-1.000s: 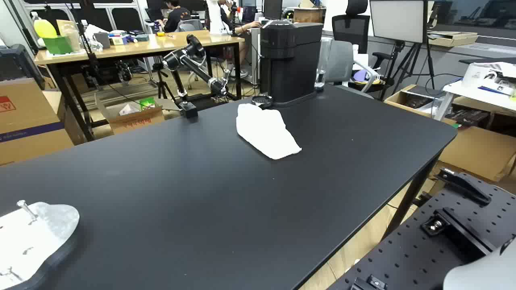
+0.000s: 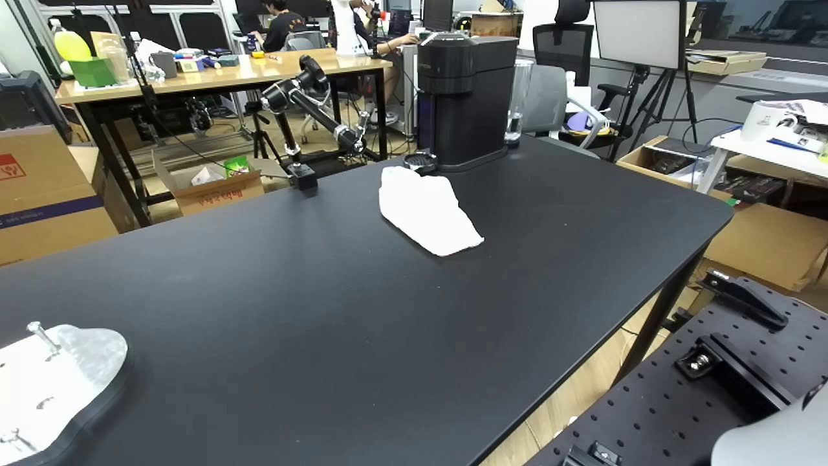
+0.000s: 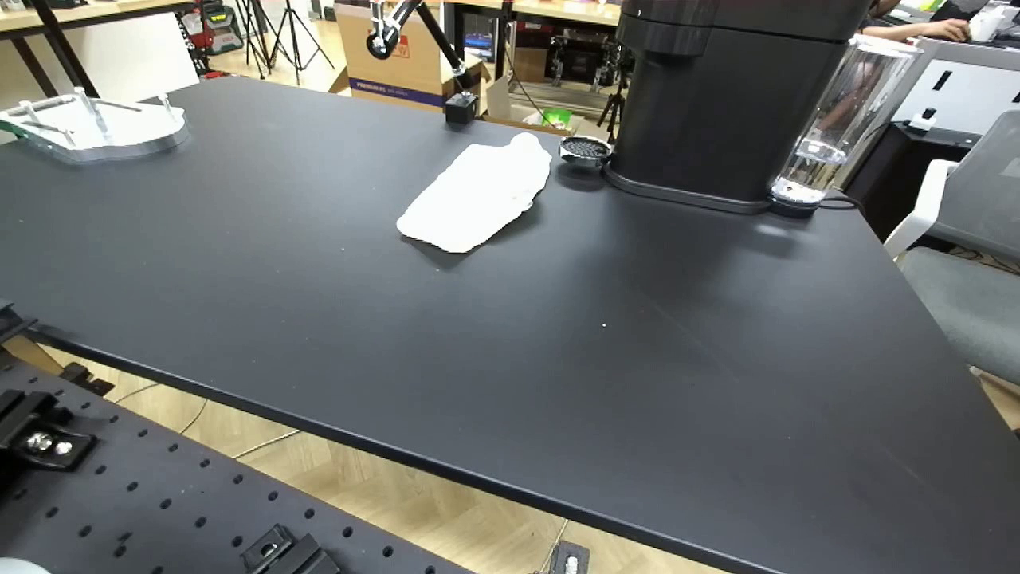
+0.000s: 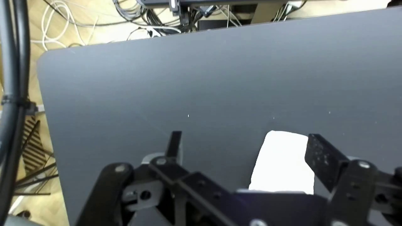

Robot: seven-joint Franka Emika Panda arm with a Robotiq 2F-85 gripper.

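A crumpled white cloth or paper (image 2: 429,210) lies flat on the dark table, near its far edge in exterior view 1. Exterior view 2 shows the same white piece (image 3: 478,194) to the left of the black machine. From the wrist, part of the white piece (image 4: 282,162) appears between my wide-apart fingers, closer to the right one, on the tabletop beyond them. My gripper is open and holds nothing; its lower parts cover the near end of the white piece. Neither exterior view has the gripper in it.
The black coffee machine (image 3: 736,105) stands at the table's back corner, a clear water tank (image 3: 813,153) beside it and a round drip tray (image 3: 585,149) at its foot. A whitish board with pegs (image 2: 74,361) sits at one side. Most of the tabletop (image 2: 310,326) is bare.
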